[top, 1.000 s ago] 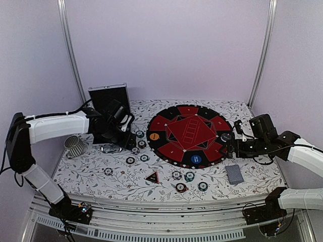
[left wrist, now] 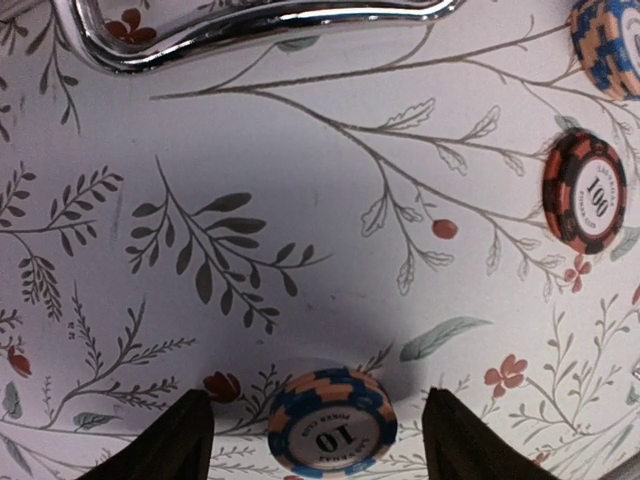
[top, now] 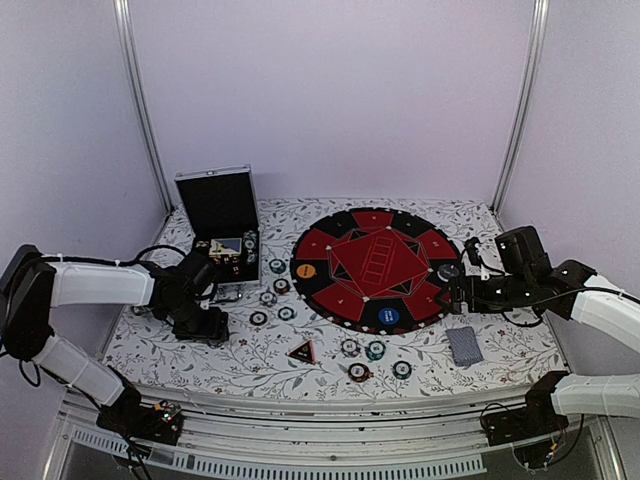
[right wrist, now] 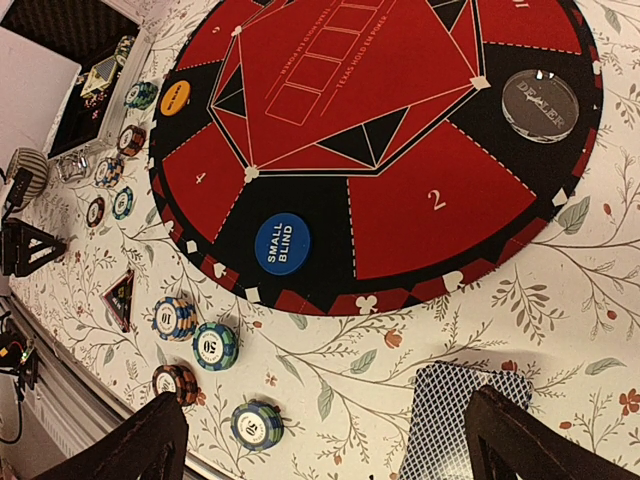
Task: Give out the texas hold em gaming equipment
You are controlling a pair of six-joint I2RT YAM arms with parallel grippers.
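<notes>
In the left wrist view a stack of blue-and-orange 10 chips (left wrist: pixel 333 424) stands on the table between the parted fingers of my left gripper, with gaps on both sides. A dark-red 100 chip stack (left wrist: pixel 585 192) lies to its right. The top view shows my left gripper (top: pixel 222 328) low over the table's left side, hiding those chips. My right gripper is open and empty, above the table near the grey card deck (right wrist: pixel 468 420). The round red-and-black poker mat (right wrist: pixel 450 200) carries the small blind (right wrist: pixel 283 243), big blind (right wrist: pixel 175 98) and dealer (right wrist: pixel 540 105) discs.
An open case (top: pixel 225 225) stands at the back left, its metal handle (left wrist: pixel 270 30) towards the front. Several chip stacks (right wrist: pixel 257 425) and a dark triangular piece (top: pixel 302 352) lie in front of the mat. Free table lies between the chips at front left.
My left arm has swung from beside the case handle towards the front left and down, over the lone chip stack there. The right arm and the mat look unchanged.
</notes>
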